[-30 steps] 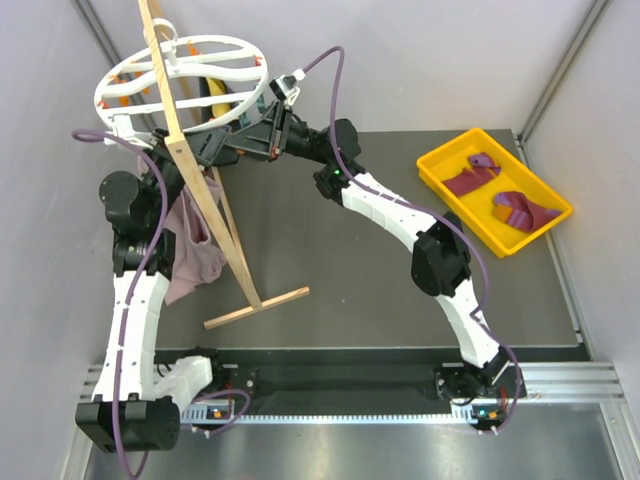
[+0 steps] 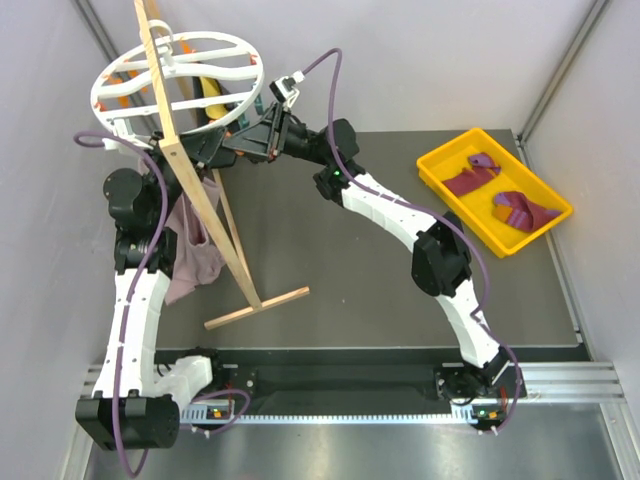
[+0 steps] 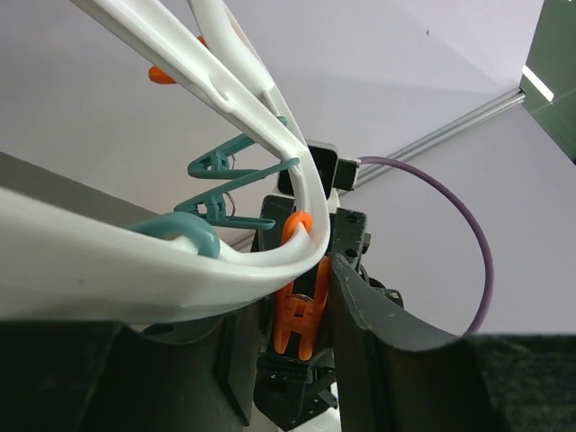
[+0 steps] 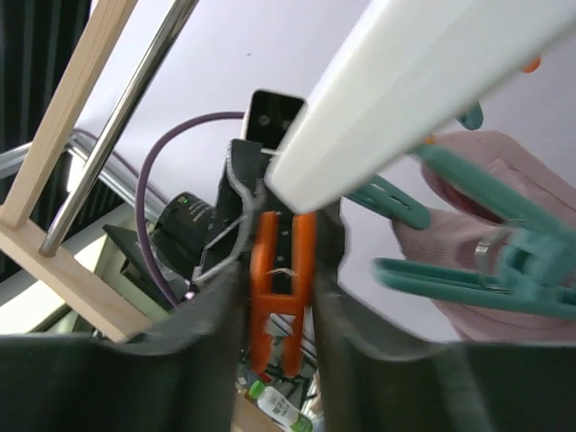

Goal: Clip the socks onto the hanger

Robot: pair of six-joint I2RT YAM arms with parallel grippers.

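The white round hanger (image 2: 180, 70) hangs on a wooden stand at the upper left, carrying orange and teal clips. Both grippers meet at its lower right rim. My left gripper has its fingers around an orange clip (image 3: 306, 324) on the white rim; whether they press on it is unclear. My right gripper is at an orange clip (image 4: 301, 270) from the other side, fingers blurred. Teal clips (image 3: 216, 207) hang alongside. Pink cloth (image 2: 195, 255) hangs beneath the hanger.
A yellow bin (image 2: 440, 170) with folded socks (image 2: 525, 215) sits at the right. The wooden stand's foot (image 2: 255, 310) stands on the dark table (image 2: 360, 300); the table's middle is clear.
The hanger has shifted slightly to the left in the top view, and the left arm slightly to the right. The right arm looks almost still.
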